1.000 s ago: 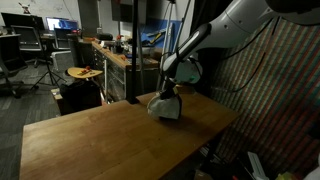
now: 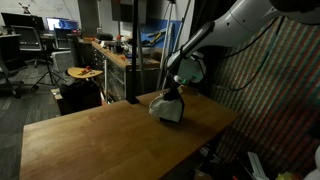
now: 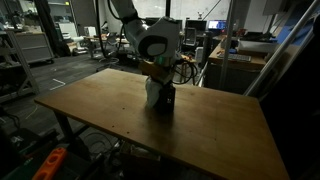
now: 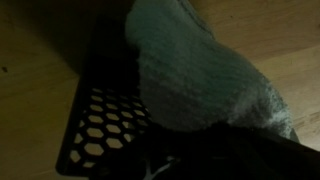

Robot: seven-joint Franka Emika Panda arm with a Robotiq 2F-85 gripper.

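Note:
A pale grey-green cloth (image 2: 163,106) stands out against a black holder on the wooden table, below my gripper (image 2: 175,92). In exterior view 2 the cloth (image 3: 153,91) covers the left side of the dark holder (image 3: 167,100). The wrist view shows the cloth (image 4: 195,75) draped close up, its lower part running into the dark area at the fingers. Beside it is the holder's black mesh wall (image 4: 105,122) with hexagonal holes. My gripper appears shut on the cloth; its fingertips are too dark to make out.
Most of the wooden table (image 2: 95,140) is bare, with wide free room left of the holder in exterior view 1. A dark vertical post (image 2: 134,60) rises behind the table's far edge. Chairs and cabinets stand farther back.
The arm's wrist has shifted to the right and tilted in exterior view 1. The cloth and holder stay in nearly the same place, the cloth's outline slightly altered.

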